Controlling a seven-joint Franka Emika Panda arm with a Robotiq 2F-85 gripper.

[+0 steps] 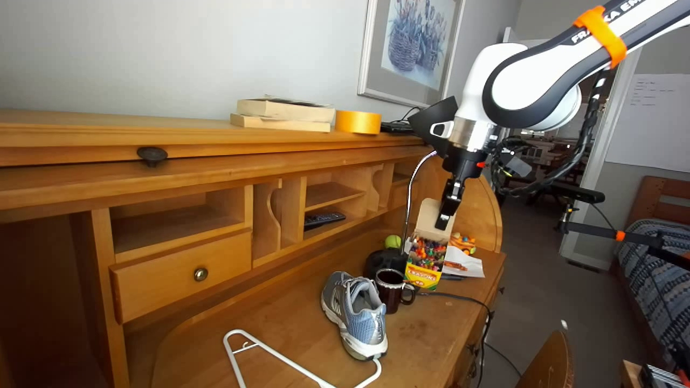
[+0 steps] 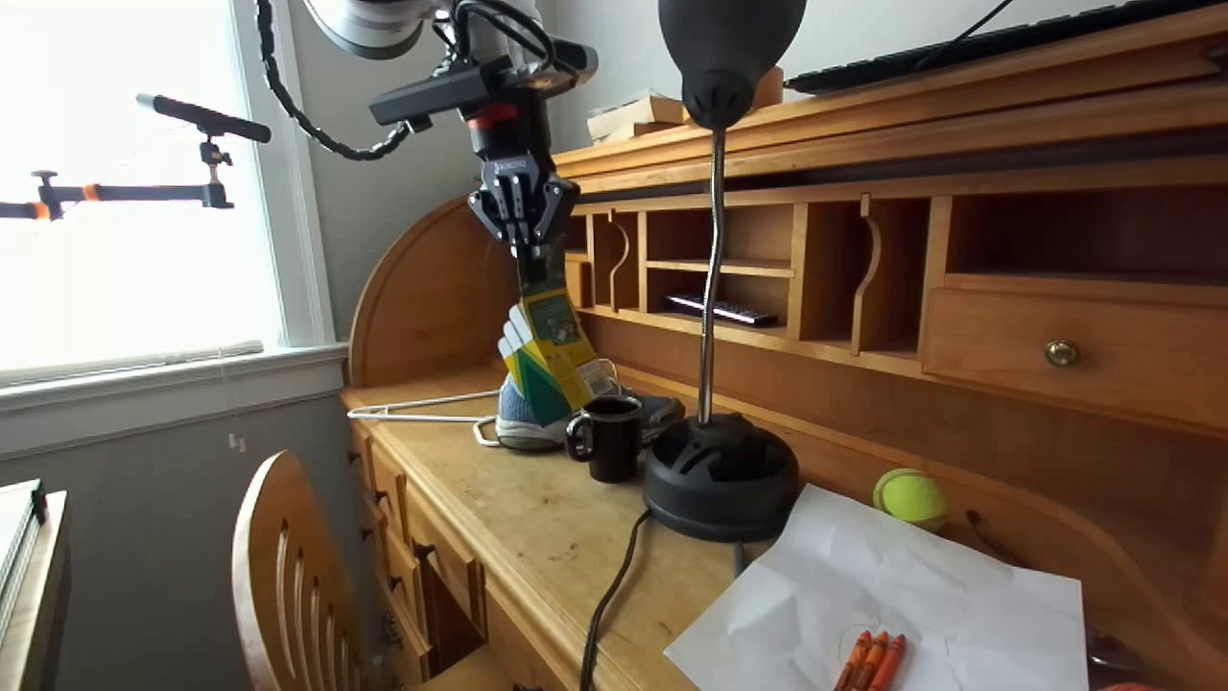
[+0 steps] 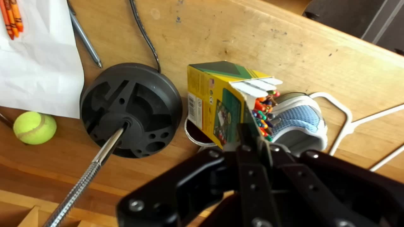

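Observation:
My gripper (image 1: 443,222) is shut on the thin open lid of a yellow and green crayon box (image 1: 423,275). In exterior view 2 the box (image 2: 554,334) hangs tilted beneath the fingers, above desk level. Crayons of several colours fill its open top, seen in the wrist view beside the dark gripper. A dark mug (image 2: 612,438) stands close to the box, which partly covers it in the wrist view. Whether box and mug touch is unclear.
A grey-blue shoe (image 1: 356,313) and a white hanger (image 1: 278,355) lie beyond the mug. The black lamp base (image 2: 720,478) with its upright stem stands close by. White paper (image 2: 886,587) with orange crayons and a tennis ball (image 2: 909,497) occupy the other end.

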